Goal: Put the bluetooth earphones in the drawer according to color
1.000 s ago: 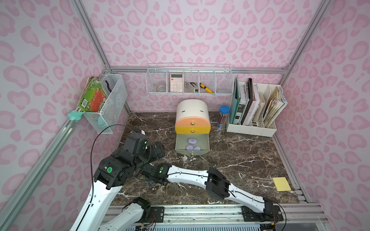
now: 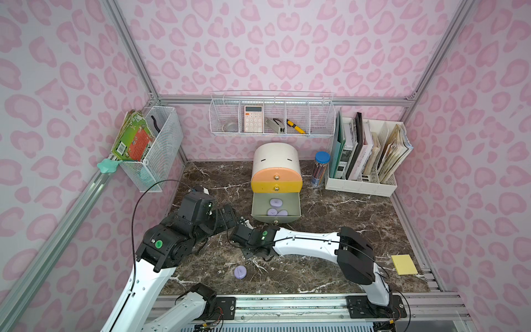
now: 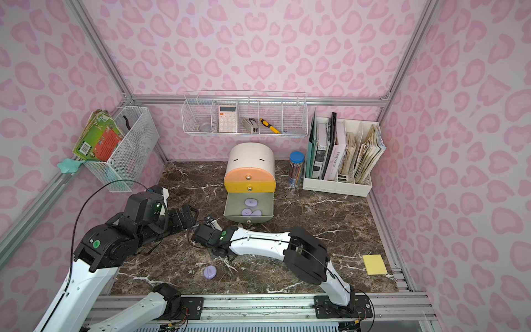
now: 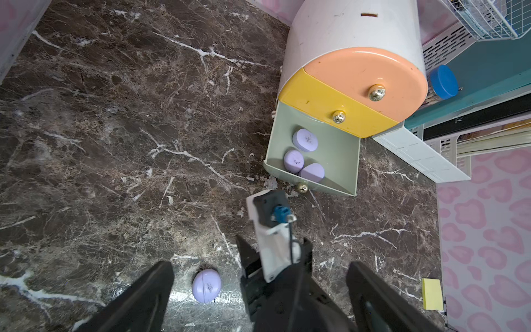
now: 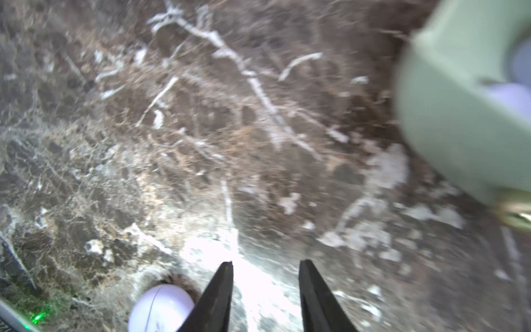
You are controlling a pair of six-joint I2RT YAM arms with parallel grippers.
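Observation:
A small green-grey drawer (image 2: 256, 207) stands pulled out at the bottom of the cabinet, with 3 purple earphone cases (image 4: 305, 140) inside. Another purple earphone case (image 2: 240, 271) lies on the marble table in front. My left gripper hangs open over the table, its fingers wide apart and empty. In the right wrist view, the right gripper has its fingers parted with only bare marble showing between them. The loose purple case (image 5: 160, 311) sits just left of those fingers, apart from the gap. The drawer's near corner is at that view's right.
The cabinet's orange (image 2: 276, 174) and yellow (image 2: 264, 187) drawers are shut. A blue-lidded jar (image 2: 320, 166) and a white file rack (image 2: 362, 187) stand to its right. Both arms are close together left of the drawer. Table space on the right is clear, with a yellow notepad (image 2: 404, 264).
My right arm has swung back to the right and toward the drawer. The loose purple case on the table now lies where the marble was bare before. The left arm is nearly still.

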